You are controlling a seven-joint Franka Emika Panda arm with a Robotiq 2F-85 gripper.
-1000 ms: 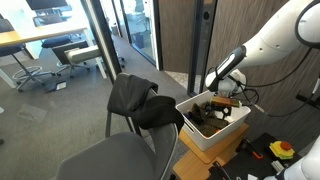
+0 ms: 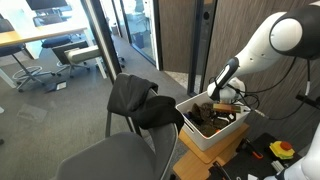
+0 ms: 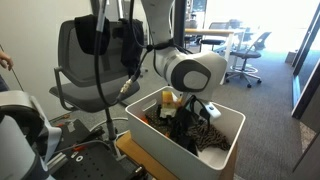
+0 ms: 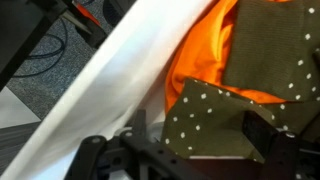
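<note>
My gripper is open, its two dark fingers spread above a dark cloth with pale dots. Bright orange fabric shows along that cloth's edge. Both lie inside a white bin, whose wall runs diagonally past the left finger in the wrist view. Whether the fingertips touch the cloth I cannot tell. From the outside views, the gripper is down among dark fabrics in the bin, partly hidden by the arm.
The bin stands on a wooden surface. An office chair with a dark garment is close beside it. Loose cables hang around the arm. A yellowish item shows at the bin's far side. Open floor lies beyond.
The arm has shifted slightly and sits a little lower in the bin than before. The bin and the chair have stayed put.
</note>
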